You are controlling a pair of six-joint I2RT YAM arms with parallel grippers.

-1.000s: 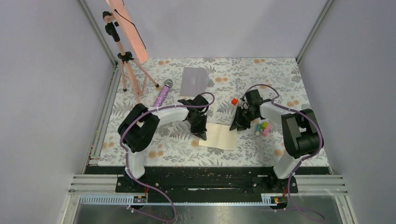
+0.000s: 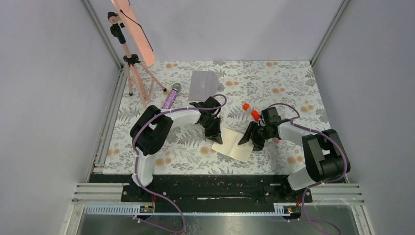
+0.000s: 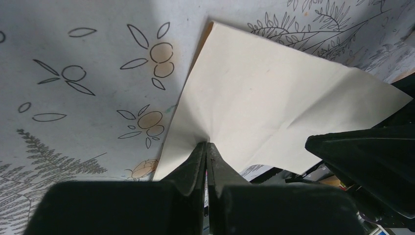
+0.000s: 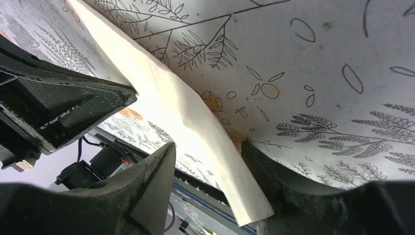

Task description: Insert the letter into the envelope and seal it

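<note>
The cream folded paper (image 2: 231,146), either the letter or the envelope, lies near the table's front with a crease across it. My left gripper is shut with its tips on the paper's left part, where it dimples; whether any is pinched cannot be told. The right gripper stands open around the right end of the paper (image 4: 188,110). This end is raised and curved, and runs between the parted fingers without being clamped. A pale grey sheet (image 2: 199,86) lies flat at the back, perhaps the other paper item.
A purple microphone (image 2: 171,96) and a tripod (image 2: 136,78) stand back left. Small red blocks (image 2: 245,106) lie behind the right gripper; a pink piece (image 2: 277,140) is mostly hidden under that arm. The back right of the table is clear.
The right gripper has come toward the front, with its fingers now spread across the paper's right end. The paper has turned slightly, its right side shifting frontward. The left gripper has moved slightly right.
</note>
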